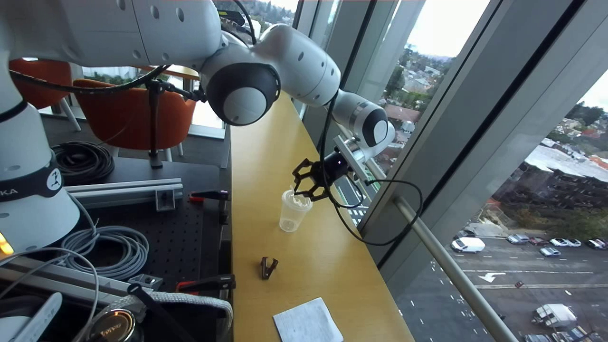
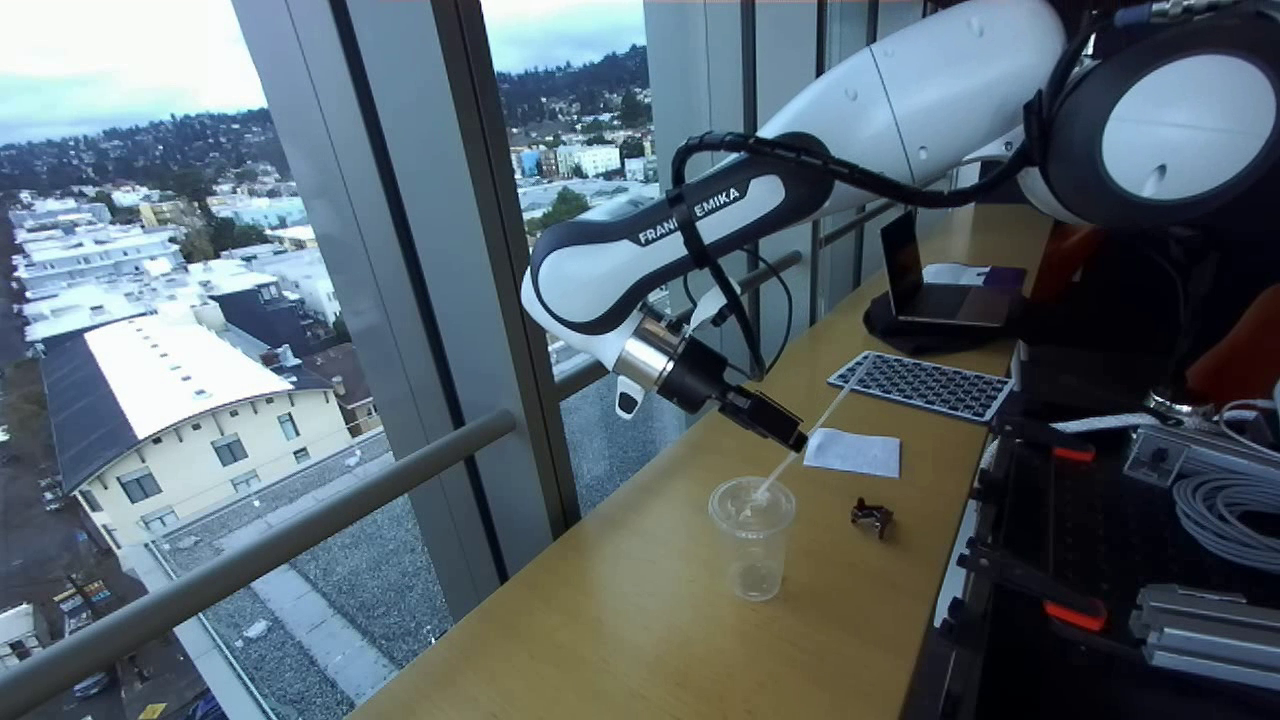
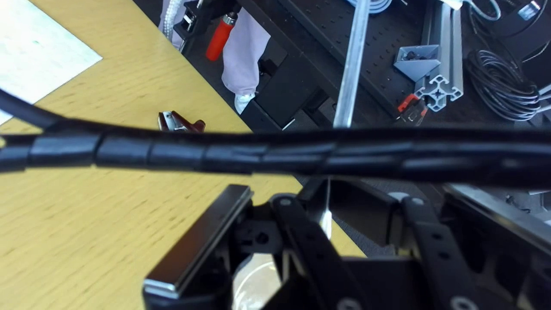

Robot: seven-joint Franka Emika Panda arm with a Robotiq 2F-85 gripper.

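Observation:
A clear plastic cup (image 2: 758, 558) with a lid (image 2: 752, 504) stands upright on the wooden counter. A thin pale straw (image 2: 830, 408) leans across my gripper's tips, its lower end meeting the lid. Whether that end passes through the lid cannot be told. My gripper (image 2: 797, 439) seems shut on the straw, just above the cup; its tips also come close together in exterior view 1, beside the cup (image 1: 294, 215). In the wrist view the straw (image 3: 351, 77) runs behind a black cable, which hides part of it, and a piece of the cup (image 3: 255, 281) shows below the fingers.
A small dark clip (image 1: 268, 268) and a white paper sheet (image 1: 308, 321) lie on the counter. A flat patterned board (image 2: 924, 384) and a laptop (image 2: 954, 300) sit farther along. The window side has a metal rail (image 1: 450, 268); cluttered dark workbench (image 1: 182, 239) lies opposite.

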